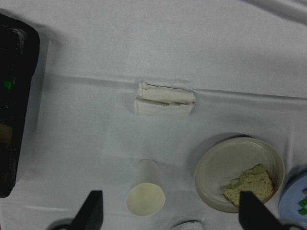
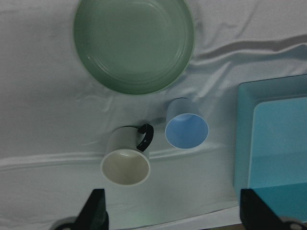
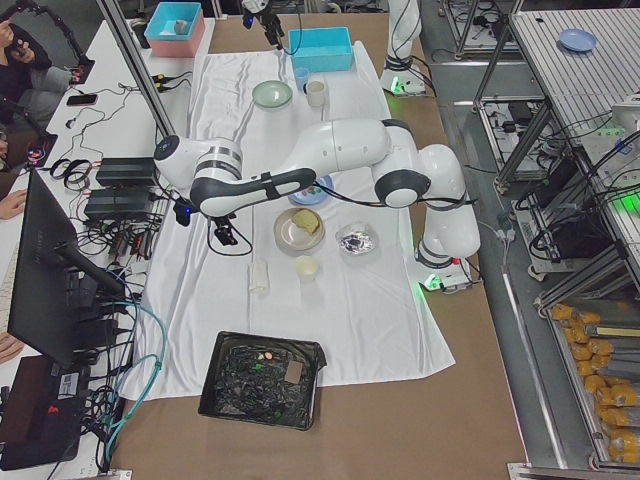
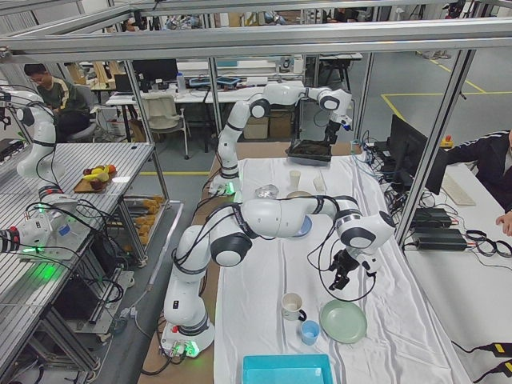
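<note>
My left gripper hangs open over the white cloth, empty, above a folded paper piece point(image 1: 165, 109), a pale cup point(image 1: 145, 194), a beige plate with a bread slice point(image 1: 247, 187) and a blue plate point(image 1: 295, 196). A foil-covered item point(image 3: 355, 239) lies beside them. My right gripper is open and empty over a green plate point(image 2: 132, 45), a white mug with black handle point(image 2: 124, 163) and a blue cup point(image 2: 186, 127).
A black lined tray point(image 3: 262, 380) sits at one end of the cloth, a cyan bin point(image 2: 278, 139) at the other. A monitor point(image 3: 55, 280) and electronics border the cloth's side.
</note>
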